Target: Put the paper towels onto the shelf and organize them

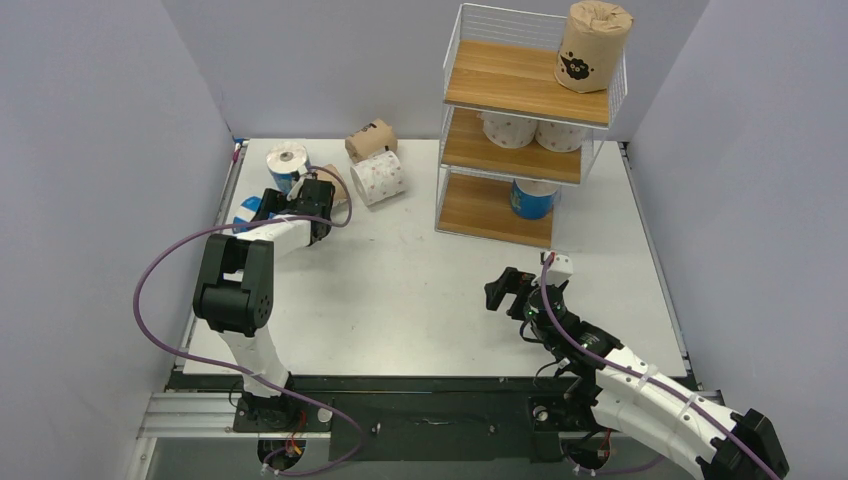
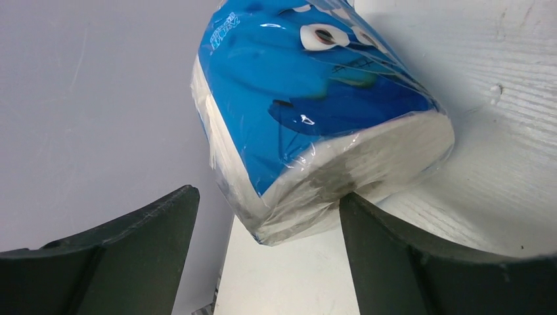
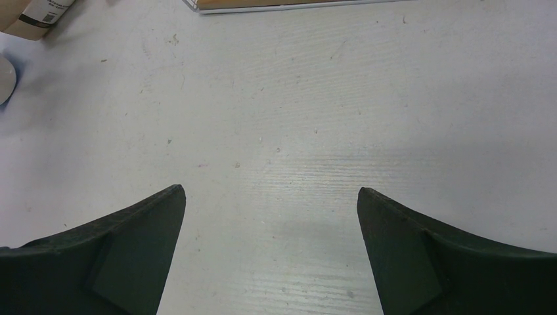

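A blue-and-white wrapped roll (image 2: 309,92) lies tilted against the left wall in the left wrist view, its near end between and just beyond the fingers. My left gripper is part open, with a gap beside the left finger, so no grip shows. In the top view the arm mostly covers this roll (image 1: 247,211). Another blue roll (image 1: 287,160) stands behind it. Brown rolls (image 1: 371,139) and a white dotted roll (image 1: 380,178) lie to the right. My right gripper is open above bare table, nothing between its fingers.
The three-tier shelf (image 1: 500,80) stands at the back right. A brown roll (image 1: 593,48) is on its top tier, two white rolls (image 1: 509,129) in the middle, a blue roll (image 1: 533,199) at the bottom. The table's centre (image 1: 380,290) is clear.
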